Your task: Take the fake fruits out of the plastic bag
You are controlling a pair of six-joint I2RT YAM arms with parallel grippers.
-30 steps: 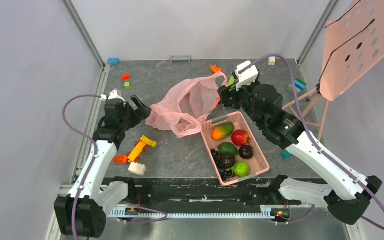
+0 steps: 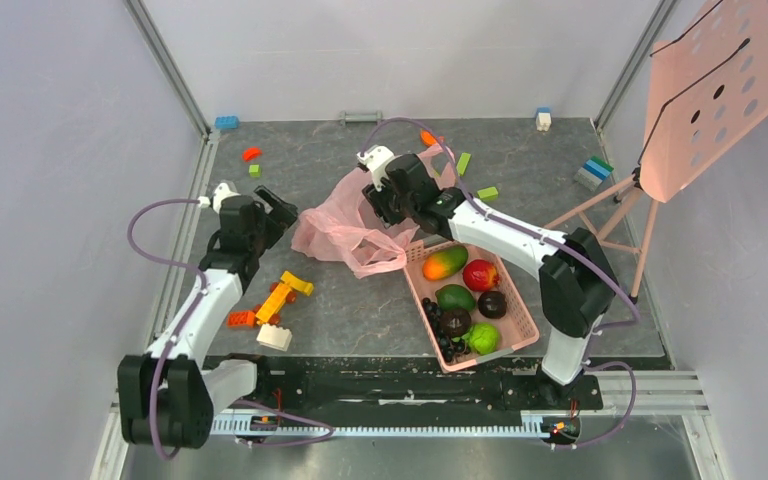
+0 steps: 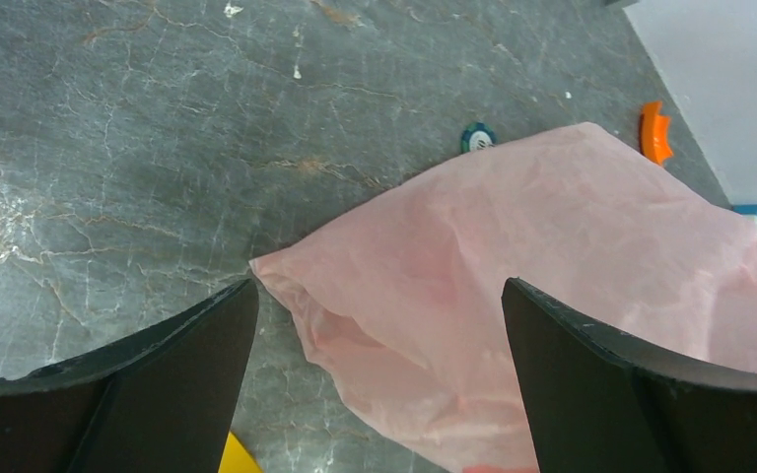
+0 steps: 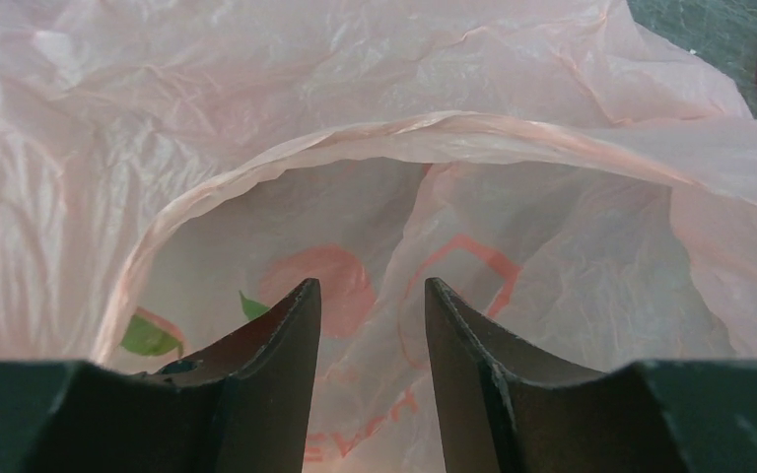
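The pink plastic bag [image 2: 332, 228] lies crumpled mid-table, its mouth facing up and right. At its opening is my right gripper [image 2: 376, 207]. In the right wrist view, the right gripper has its fingertips a small gap apart. Thin bag film [image 4: 355, 212] with red and green print shows behind that gap; whether anything is pinched I cannot make out. No fruit is visible in the bag. My left gripper stands open at the bag's left edge, empty. Fruits, including a mango [image 2: 445, 262] and a red fruit [image 2: 481, 275], lie in the pink basket [image 2: 525, 322].
Left of the basket, a yellow toy [image 2: 278, 302] and a white block [image 2: 274, 337] stand near the front edge. Small blocks are scattered at the back. A pink perforated board [image 2: 725, 100] on legs leans in from the right.
My right arm has swung left, from beside the bag's right edge to over its mouth. The left arm has shifted only slightly. The basket's contents look the same.
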